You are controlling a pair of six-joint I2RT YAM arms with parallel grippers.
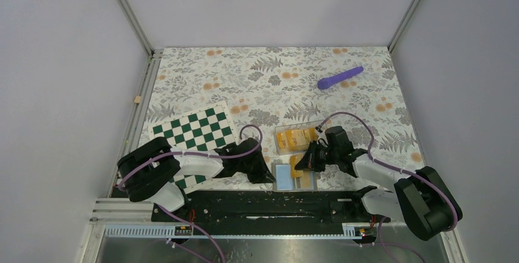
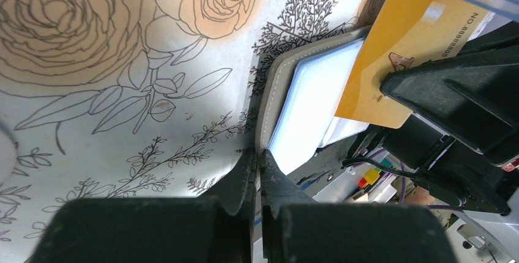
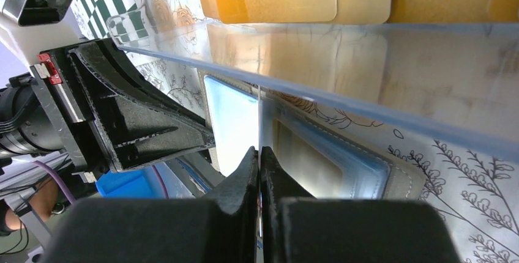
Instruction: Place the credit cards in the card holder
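Observation:
The open card holder (image 1: 283, 186) lies at the table's front edge, grey with clear pockets. One edge of it is pinched by my left gripper (image 1: 272, 179), whose fingertips meet on its grey border in the left wrist view. Over the holder, my right gripper (image 1: 304, 164) is shut on an orange credit card (image 2: 392, 61). The right wrist view shows this card (image 3: 259, 116) edge-on, as a thin upright line rising from the fingertips, between the two pockets. Whether its lower edge touches a pocket cannot be made out. A pale card shows through the right pocket (image 3: 306, 156).
Just behind the holder stands a clear box (image 1: 276, 144) with several orange cards; its wall (image 3: 318, 92) is close to the right gripper. A checkered board (image 1: 196, 129) lies left, partly under the left arm. A purple microphone-shaped object (image 1: 340, 77) lies at the back right.

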